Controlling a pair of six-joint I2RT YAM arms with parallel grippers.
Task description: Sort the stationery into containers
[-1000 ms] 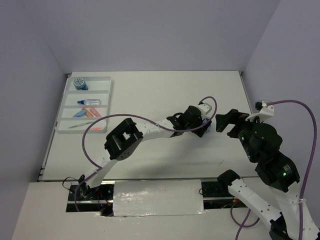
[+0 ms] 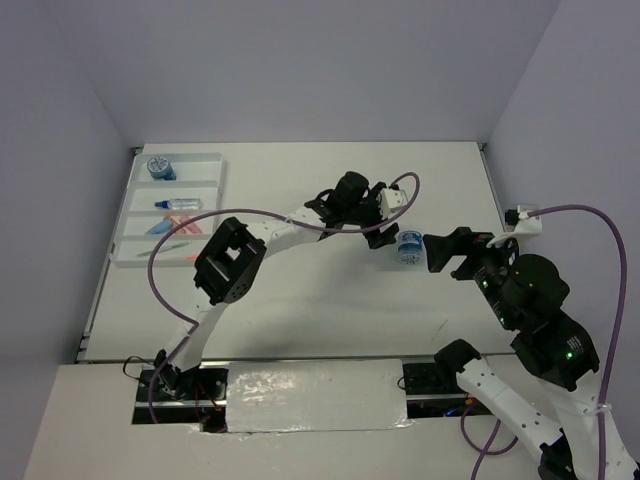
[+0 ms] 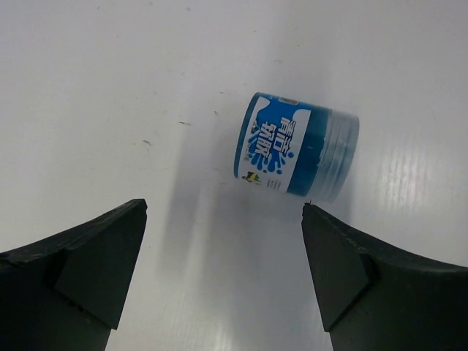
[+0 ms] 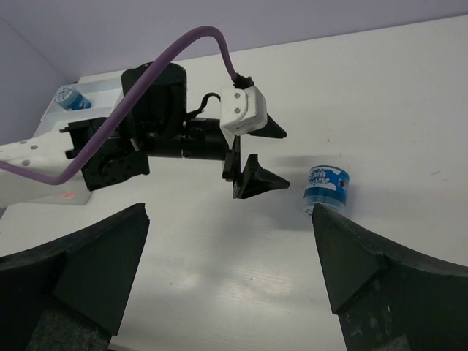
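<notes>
A blue jar (image 2: 410, 247) with a white-and-blue label and a clear end lies on its side on the white table, right of centre. In the left wrist view, my left gripper stands open, and the jar (image 3: 296, 146) is beyond its fingertips, untouched. The right wrist view also shows a gap between the left gripper and the jar (image 4: 327, 186). My right gripper is open and empty, held to the right of the jar. A white compartment tray (image 2: 222, 170) rests at the far left.
The tray holds another blue jar (image 2: 160, 168) at the back, a small blue-capped bottle (image 2: 180, 204), and blue and pink pieces and a thin green item (image 2: 160, 250) further forward. My left arm and its purple cable cross the middle. The table's back and front are clear.
My left gripper has moved left, away from the jar it was covering. The jar now shows clear of it in the top view. The right arm has hardly moved.
</notes>
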